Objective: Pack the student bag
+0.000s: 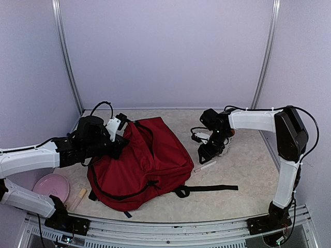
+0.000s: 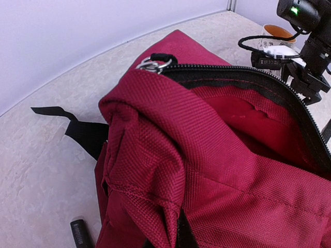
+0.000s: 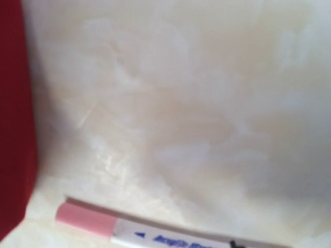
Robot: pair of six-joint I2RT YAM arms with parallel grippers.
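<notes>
The red bag (image 1: 150,165) lies on the table with its zipped mouth partly open, the opening showing in the left wrist view beside a black zipper (image 2: 243,72). My left gripper (image 1: 123,147) is shut on a fold of the bag's red fabric (image 2: 150,170) near its edge. To the bag's right, a white marker with a pink cap (image 3: 88,219) lies flat on the table. My right gripper (image 1: 202,159) hangs open just above and beside that marker, holding nothing; its fingers do not show clearly in the right wrist view.
A white patterned cup with an orange inside stands behind the right gripper. At the left are a pink plate (image 1: 53,186) and a pale stick-like item (image 1: 78,198). A black strap (image 1: 214,188) stretches right from the bag. The table's right side is clear.
</notes>
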